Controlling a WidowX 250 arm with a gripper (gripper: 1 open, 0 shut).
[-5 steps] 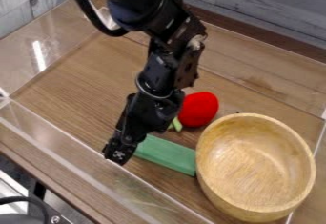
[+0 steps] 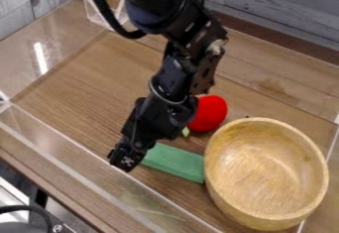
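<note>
My black gripper (image 2: 149, 133) hangs low over the wooden surface, left of centre, open, its lower finger at the left end of a green rectangular block (image 2: 179, 164). A red rounded object (image 2: 209, 112) lies behind the gripper to the right, partly hidden by it. A tan bowl (image 2: 265, 174) stands to the right, beside the green block.
The wooden surface (image 2: 73, 98) is clear at the left and at the back right. A clear edge runs along the left and front, with cables at the lower left. A wall stands at the back.
The arm and gripper have shifted very slightly; the objects look to lie where they were.
</note>
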